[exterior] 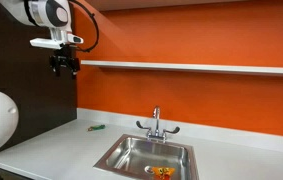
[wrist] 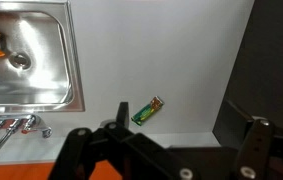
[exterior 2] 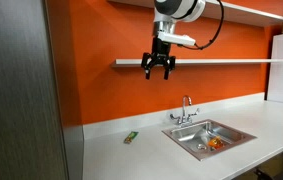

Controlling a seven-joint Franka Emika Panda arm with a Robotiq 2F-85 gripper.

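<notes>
High above the counter (exterior 2: pixel 171 160), my gripper (exterior 2: pixel 158 72) points downward with its fingers spread apart and nothing between them. My gripper also shows at the bottom of the wrist view, where it is open. A small green item with an orange-brown end (wrist: pixel 147 110) lies flat on the counter, well below the fingers; in exterior view 1 this green item (exterior: pixel 96 127) is near the back left. Inside the steel sink (exterior: pixel 131 158) lies an orange and yellow packet (exterior 2: pixel 215 142), which the wrist view cuts off at its left edge.
A faucet with two handles (exterior: pixel 157 130) stands behind the sink. The white shelf (exterior: pixel 201 69) runs along the orange wall, near the arm's height. A dark panel (wrist: pixel 266 75) bounds one side. Most of the counter is bare.
</notes>
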